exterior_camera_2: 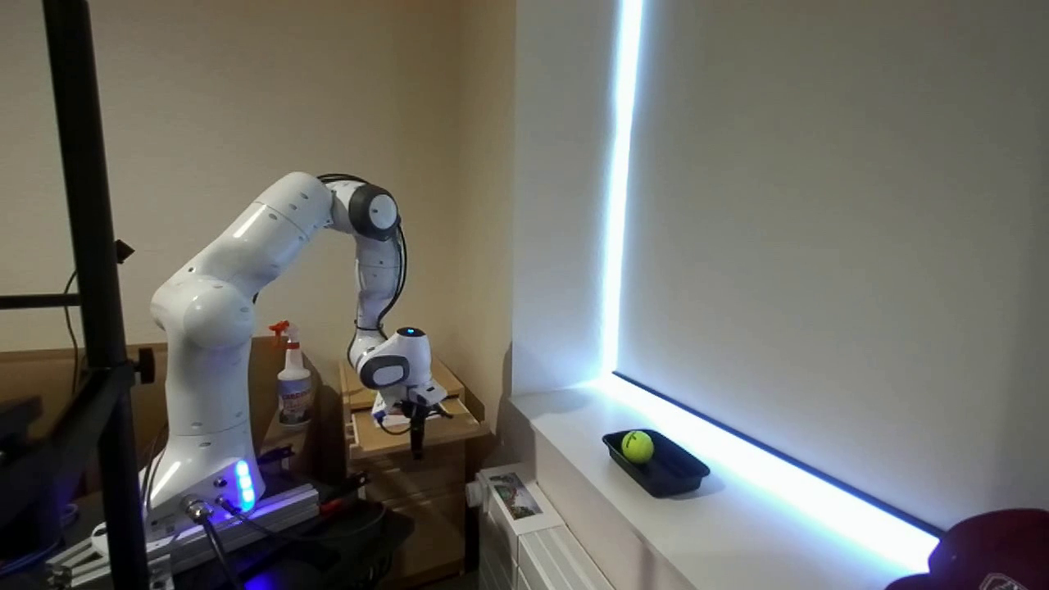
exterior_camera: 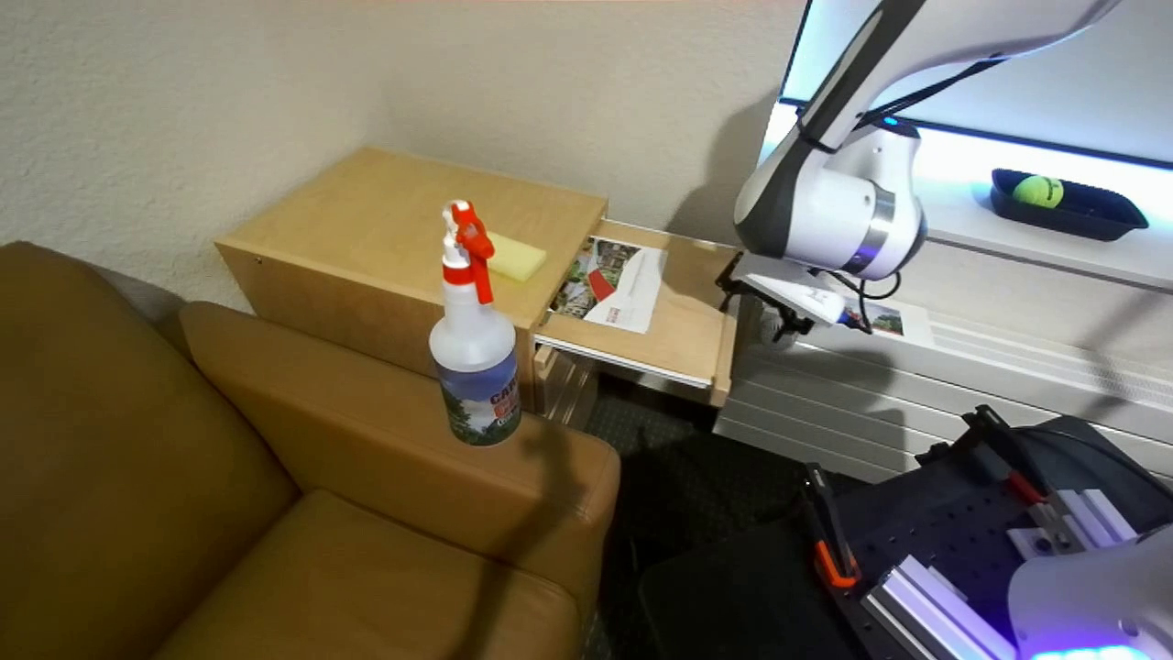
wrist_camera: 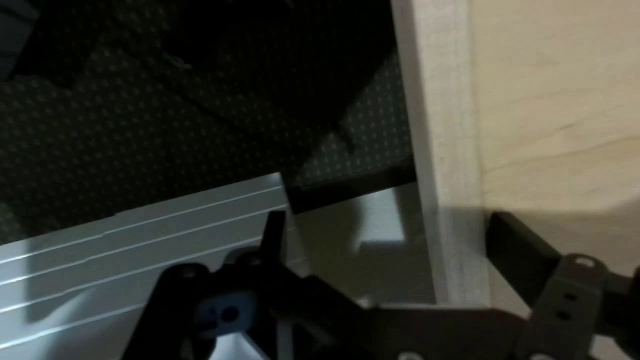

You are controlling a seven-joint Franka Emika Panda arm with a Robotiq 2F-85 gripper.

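Observation:
The top drawer [exterior_camera: 689, 297] of the wooden cabinet stands pulled out, with a printed paper [exterior_camera: 627, 288] lying in it. My gripper is open at the drawer's outer end. In the wrist view, one of its fingers [wrist_camera: 520, 255] is on the inner side of the drawer front [wrist_camera: 451, 180], close against it. The other finger [wrist_camera: 274, 237] is outside, well apart from the wood. In exterior view 2 the gripper points down at the drawer's end.
A yellow sponge [exterior_camera: 514, 258] lies on the cabinet top [exterior_camera: 385, 209]. On the sofa arm stands a spray bottle [exterior_camera: 475, 368]. A black tray [exterior_camera_2: 678, 470] with a tennis ball [exterior_camera_2: 637, 447] sits on the windowsill. The radiator [exterior_camera: 814, 396] is close below the gripper.

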